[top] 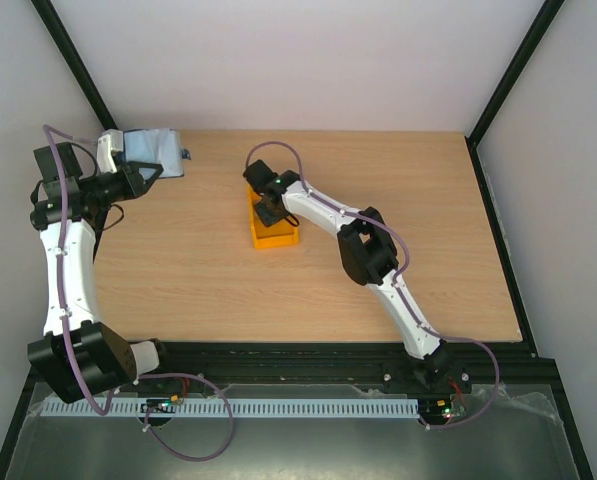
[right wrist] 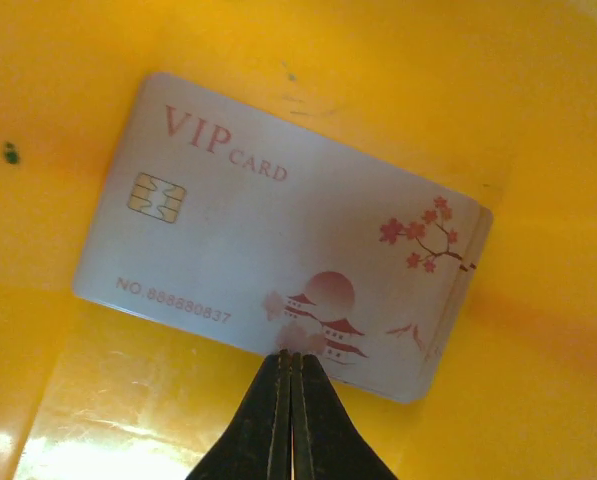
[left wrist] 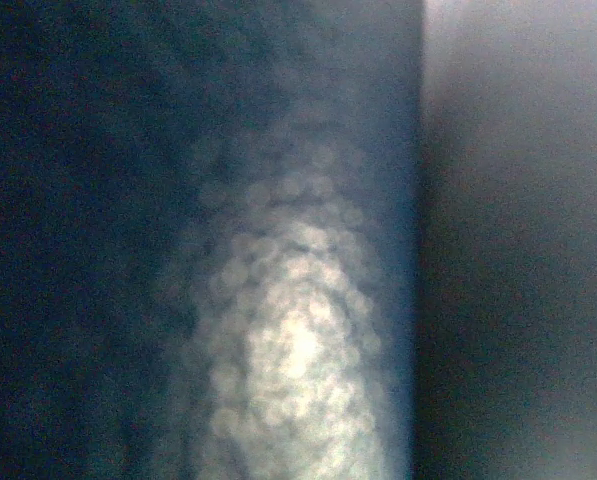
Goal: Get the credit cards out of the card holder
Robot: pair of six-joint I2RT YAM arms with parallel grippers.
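Note:
Silver VIP cards (right wrist: 258, 220) lie stacked on the floor of a yellow tray (top: 276, 240), seen closely in the right wrist view. My right gripper is shut, fingertips together at the stack's lower edge, with nothing visible between them. At the top left, my left gripper (top: 150, 172) is shut on a pale blue object (top: 156, 150), probably the card holder; its wrist view is filled by a blurred dark blue surface (left wrist: 108, 240).
The wooden table (top: 398, 170) is clear around the tray. Walls stand at the back and both sides.

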